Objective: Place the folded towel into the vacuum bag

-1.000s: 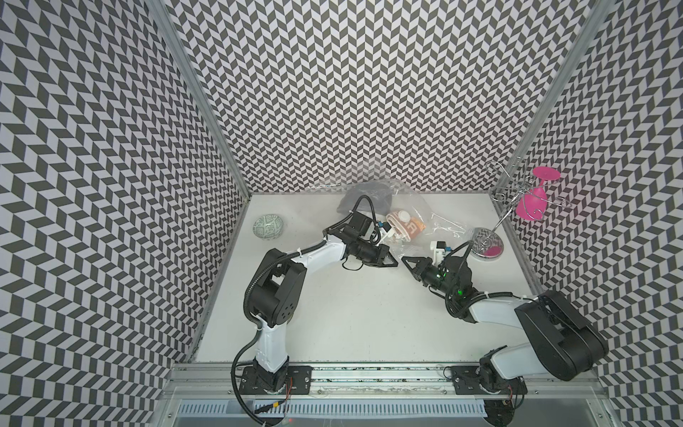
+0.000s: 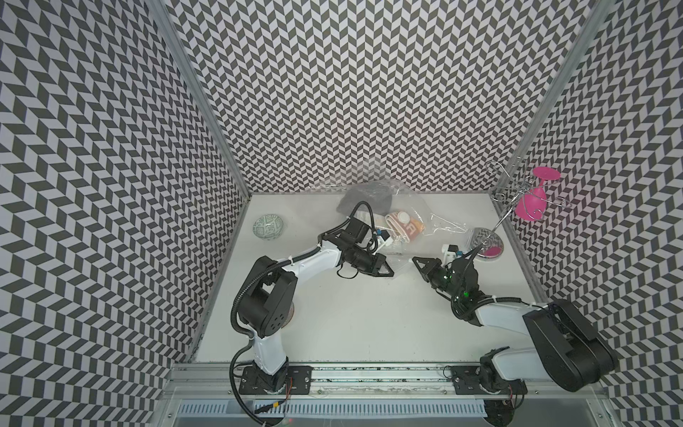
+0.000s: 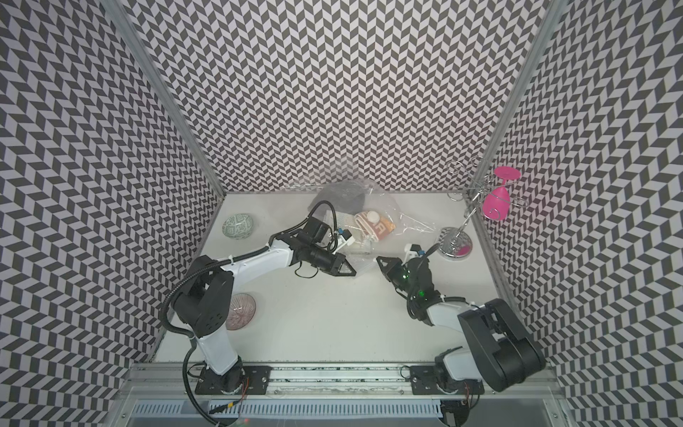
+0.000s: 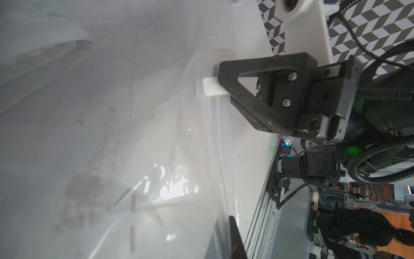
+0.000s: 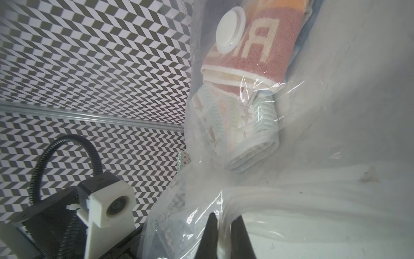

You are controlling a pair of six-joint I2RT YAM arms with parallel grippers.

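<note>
The clear vacuum bag [image 4: 129, 138] lies across the back middle of the table. Inside or under its film lie a pink-and-orange towel [image 5: 267, 51] with white letters, a pale patterned towel [image 5: 232, 125] and a dark grey item [image 2: 363, 199]; the bag's white valve [image 5: 229, 29] rests over the pink towel. My left gripper [image 2: 384, 269] and right gripper [image 2: 419, 264] face each other at the bag's near edge. Both are shut; in the wrist views the plastic gathers at the fingertips, pinched in the thin gap.
A chrome stand [image 2: 485, 245] with a pink goblet [image 2: 532, 203] stands at the right. A green round object [image 2: 268, 226] lies at the back left, a pink one [image 3: 242, 309] at the left front. The front middle of the table is clear.
The left gripper has moved toward the front of the table and a little leftward, the right one rightward, drawing the bag's edge with them.
</note>
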